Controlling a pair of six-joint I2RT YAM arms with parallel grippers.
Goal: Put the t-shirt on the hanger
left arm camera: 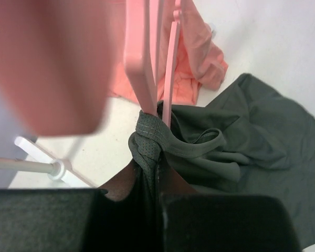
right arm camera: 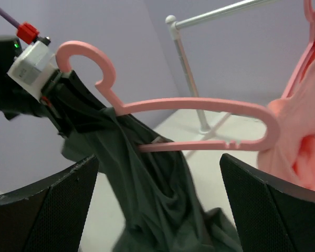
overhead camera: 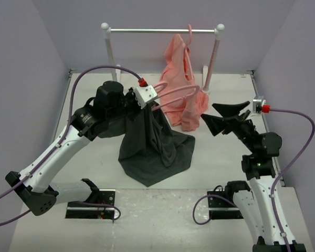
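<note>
In the top view the dark green t-shirt [overhead camera: 157, 149] hangs from my left gripper [overhead camera: 147, 100], its lower part spread on the white table. The left wrist view shows bunched green cloth [left arm camera: 147, 139] pinched between the left fingers. A pink hanger [overhead camera: 186, 89] sticks out to the right of that hand. In the right wrist view, one end of the hanger [right arm camera: 199, 104] lies within the shirt's neck, while its other end extends free, bare of cloth. My right gripper [overhead camera: 212, 119] stands open to the right of the hanger, nothing between its fingers.
A white rack [overhead camera: 163, 31] stands at the back. From its bar hangs a pink garment [overhead camera: 178, 79] on another pink hanger, close behind the held one. The table's right side beyond the right gripper is mostly clear.
</note>
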